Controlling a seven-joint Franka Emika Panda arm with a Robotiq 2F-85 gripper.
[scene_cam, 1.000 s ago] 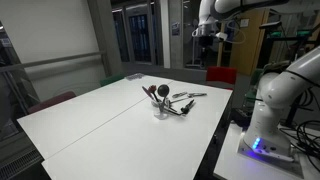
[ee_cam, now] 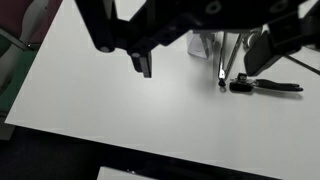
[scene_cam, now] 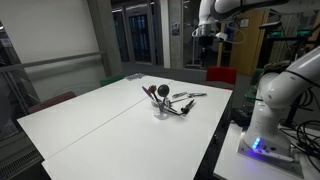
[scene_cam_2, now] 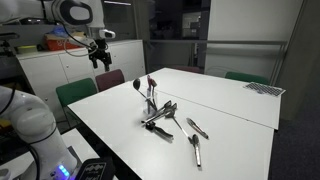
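My gripper hangs high above the table, well clear of the utensils. In the wrist view its dark fingers stand far apart, open, with nothing between them. On the table, a pale utensil holder carries several upright utensils, among them a dark ladle. Exterior view 2 shows the same holder with tools lying around it: a black-handled tool, tongs and another long utensil. Part of the holder shows in the wrist view, near a black-handled tool.
The white table is bare over its left and near parts. Chairs stand along one side. A flat checkered sheet lies at the table's far right in exterior view 2.
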